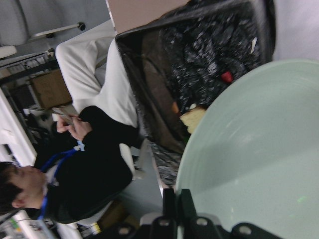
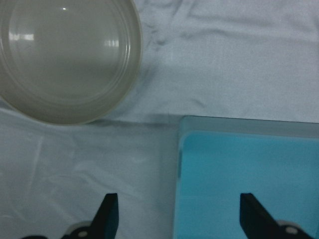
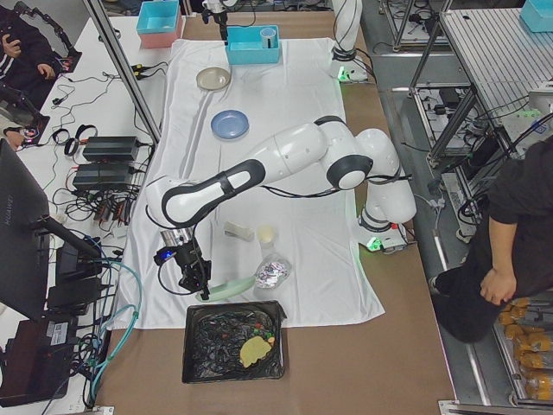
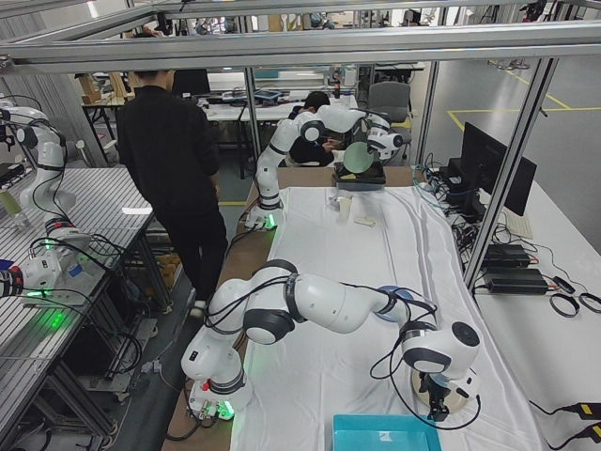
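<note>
A pale green plate (image 1: pixel 259 144) is gripped by my left gripper (image 3: pixel 200 292), lifted at the near edge of the white cloth beside a bin lined with black plastic (image 3: pixel 233 363), which holds yellow food scraps (image 3: pixel 254 348). In the left wrist view the plate fills the right side, its rim between the fingers. My right gripper is open above the cloth at the left edge of a blue tub (image 2: pixel 244 164), with a beige plate (image 2: pixel 65 55) just beyond it.
A blue plate (image 3: pixel 230 124) lies mid-cloth. A foil-covered item (image 3: pixel 271 271), a pale cup (image 3: pixel 266 235) and a small light block (image 3: pixel 238 231) lie near the left arm. The cloth's middle is fairly clear. People stand and sit outside the table.
</note>
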